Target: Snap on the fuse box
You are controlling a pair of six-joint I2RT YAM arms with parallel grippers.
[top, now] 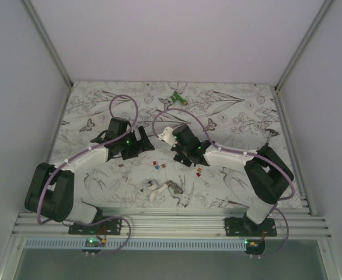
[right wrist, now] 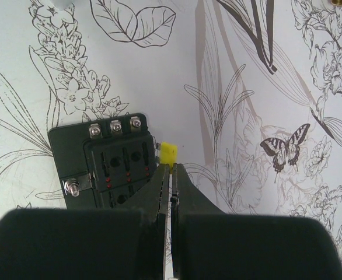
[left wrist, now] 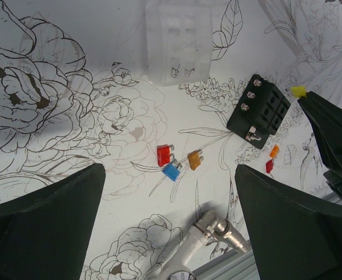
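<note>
The black fuse box [left wrist: 258, 111] [right wrist: 101, 163] lies on the patterned table, with metal screw terminals along one edge. My right gripper is shut at the box's side, its tips at a yellow fuse [right wrist: 168, 151] [left wrist: 299, 91]; whether it holds the fuse is unclear. My left gripper [top: 142, 140] stands open left of the box, over the table. Red [left wrist: 163, 154], blue [left wrist: 171, 171] and orange [left wrist: 194, 159] fuses lie loose near the box.
A clear plastic container [left wrist: 179, 44] sits beside the box. A metal tool [left wrist: 223, 230] lies toward the front. A green object [top: 177, 98] lies at the back. The table's sides are mostly clear.
</note>
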